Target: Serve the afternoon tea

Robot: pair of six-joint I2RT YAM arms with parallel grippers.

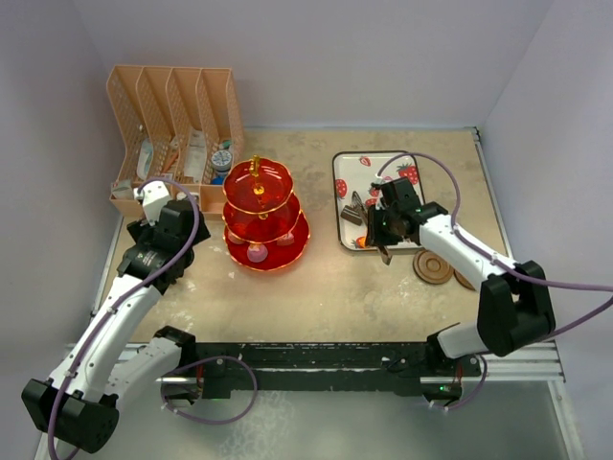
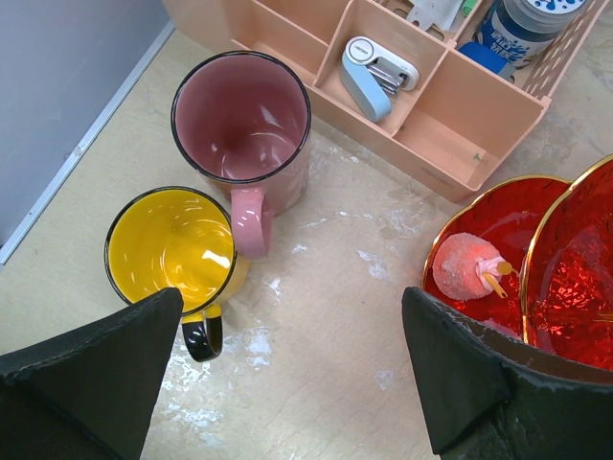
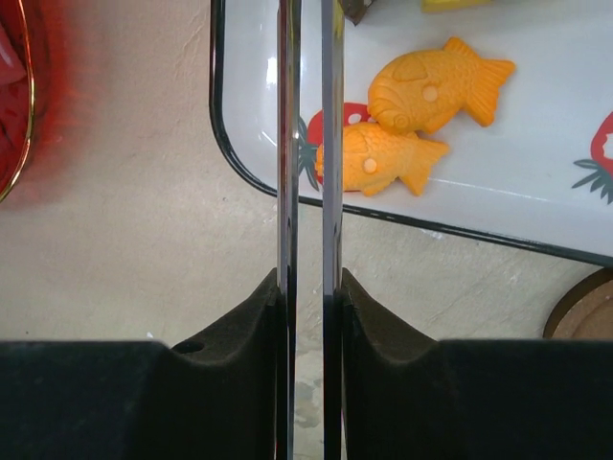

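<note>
A red three-tier stand (image 1: 259, 187) stands left of centre, with pink pastries on it. In the left wrist view a pink mug (image 2: 239, 115) and a yellow mug (image 2: 168, 244) sit below my open left gripper, nothing between its fingers. My right gripper (image 1: 374, 216) holds metal tongs (image 3: 332, 240) over the strawberry tray (image 3: 536, 220). The tray bears two orange fish-shaped pastries (image 3: 426, 86), a brown piece and a yellow piece, partly hidden. In the top view the tong tips are at the brown piece; whether they grip it is unclear.
A peach organiser (image 1: 172, 134) with stationery and a jar stands at the back left. Brown round coasters (image 1: 432, 267) lie right of the tray. The front middle of the table is clear.
</note>
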